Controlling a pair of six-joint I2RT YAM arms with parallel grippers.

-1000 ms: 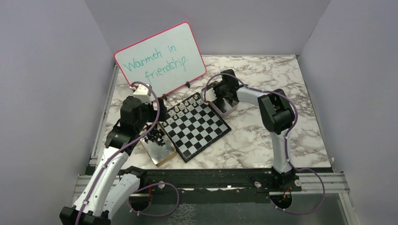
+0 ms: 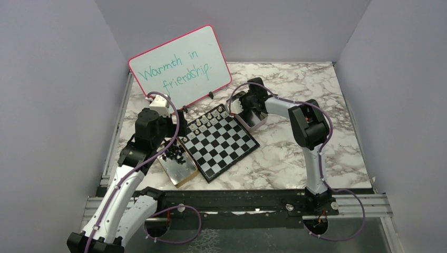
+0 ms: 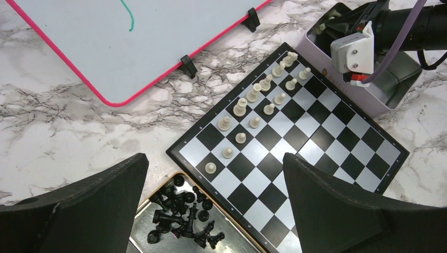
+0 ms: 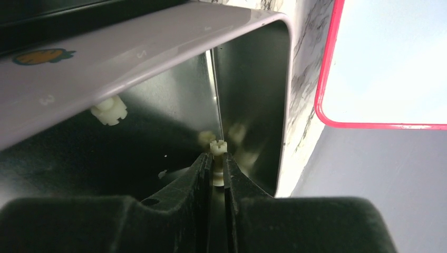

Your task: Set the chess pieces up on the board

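The chessboard point(image 2: 220, 145) carries white pieces in rows along one side; black pieces point(image 3: 190, 216) lie jumbled in a metal tray point(image 3: 142, 232). In the right wrist view my right gripper is down inside the pink-rimmed box point(image 4: 132, 71), its fingertips close about a white rook point(image 4: 218, 147) near the corner; whether they grip it is unclear. Another white piece point(image 4: 109, 110) lies in the box, apart from them. My left gripper hangs open over the board and tray, nothing between its fingers.
A whiteboard point(image 2: 179, 68) on black clips stands at the back left, behind the board and beside the box. The marble table point(image 2: 316, 158) is bare to the right and in front of the box.
The right arm has shifted very slightly at the box since a second ago. The left arm and the board look unchanged.
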